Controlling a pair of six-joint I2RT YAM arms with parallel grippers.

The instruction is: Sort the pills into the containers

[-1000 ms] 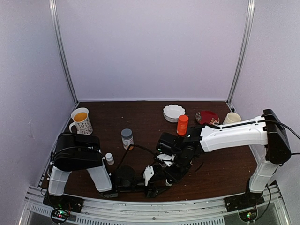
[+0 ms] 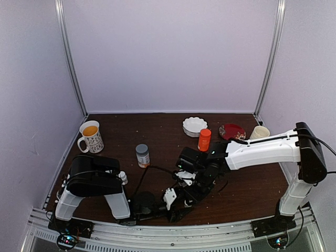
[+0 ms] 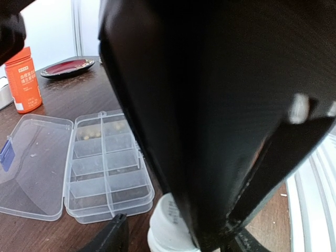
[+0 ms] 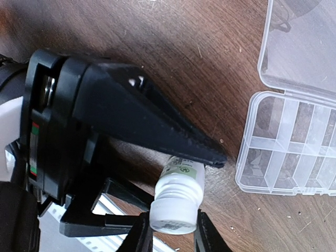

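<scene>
A small white bottle with a green label (image 4: 184,169) is held by my right gripper, shut on it near its white end. From the left, my left gripper reaches in with its fingers parted around the bottle; whether they touch it I cannot tell. In the left wrist view, the right gripper's black body hides much of the scene, leaving a white end of the bottle (image 3: 170,223) showing. Alongside lies a clear pill box (image 3: 107,176) with its lid (image 3: 34,163) folded open. Tan pills (image 3: 92,132) sit in its far compartments.
An orange bottle (image 2: 204,140), white bowl (image 2: 195,126) and red plate (image 2: 232,131) stand farther back. A grey-capped bottle (image 2: 142,155), a mug (image 2: 91,137) and a small white bottle (image 2: 123,177) are on the left. The back middle is clear.
The left arm has shifted slightly to the right, now covering part of the small white bottle on the left. The right arm has hardly moved.
</scene>
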